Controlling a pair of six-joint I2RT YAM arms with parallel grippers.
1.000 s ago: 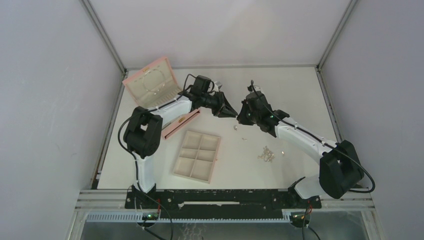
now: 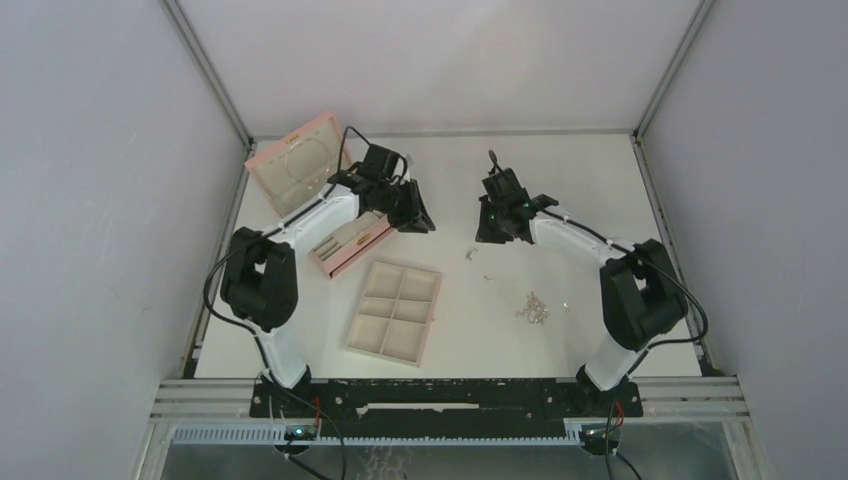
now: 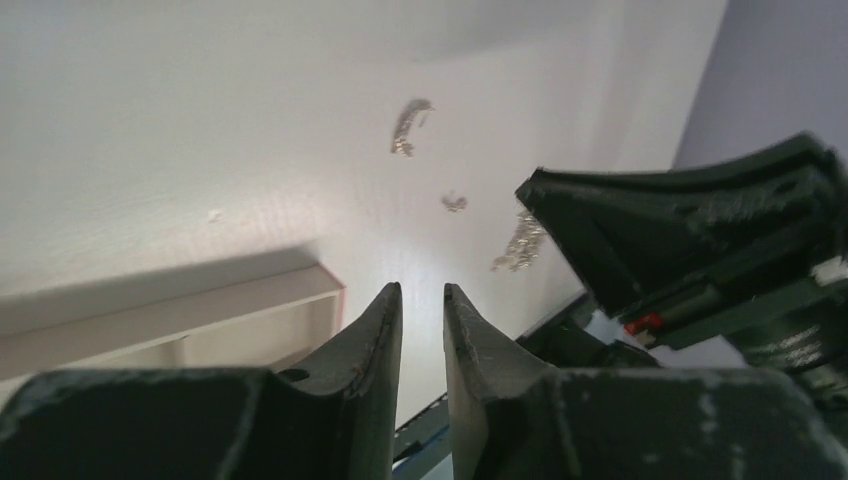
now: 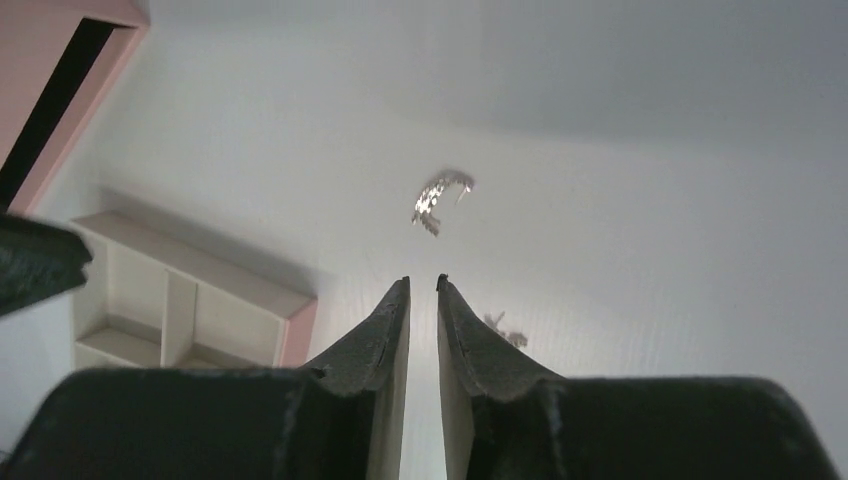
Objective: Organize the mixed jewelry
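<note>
A small curved silvery piece (image 4: 428,205) lies by itself on the white table, ahead of my right gripper in the right wrist view. A smaller bit of jewelry (image 3: 455,203) rests close by, and further towards the front right is a tangled pile (image 2: 534,308). My left gripper hovers near the open pink jewelry box (image 2: 362,252). Both grippers are narrowly open, with a thin empty gap between their fingertips. The sectioned tray (image 2: 408,268) appears empty in the top view.
A tiny shiny item (image 2: 565,306) sits right of the pile. The box's raised lid (image 2: 258,172) leans at the back left, and the left arm hides part of the box. Clear table extends across the back right.
My left gripper has drawn back leftwards, widening the space between the two grippers. The right arm's elbow has moved inward and back, its gripper only slightly. The curved piece looks more stretched out.
</note>
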